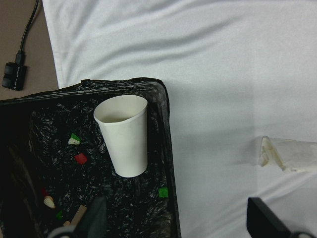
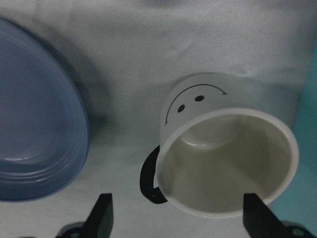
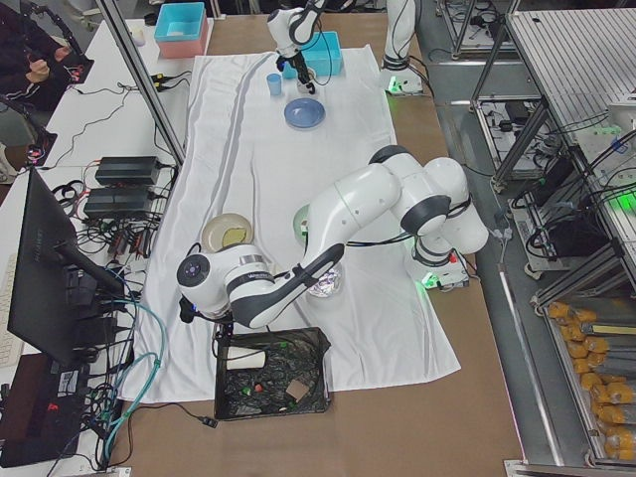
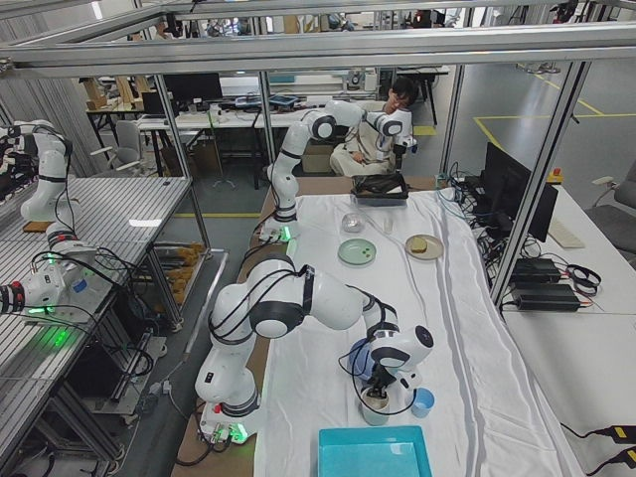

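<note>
In the left wrist view a white paper cup (image 1: 130,141) lies in the black bin (image 1: 169,193) lined with a black bag, among small scraps. My left gripper is open above the bin, with nothing between its fingers. A crumpled translucent item (image 1: 287,153) lies on the cloth. In the right wrist view my right gripper stands open over a white mug (image 2: 223,163) with a printed face and black handle. A blue plate (image 2: 34,114) is beside it.
A teal tray (image 4: 373,462), a light-blue cup (image 4: 422,402), a green plate (image 4: 357,251) and a beige plate (image 4: 424,247) stand on the white cloth. Monitors and cables line one edge; the cloth's middle holds plates, with an arm reaching over it.
</note>
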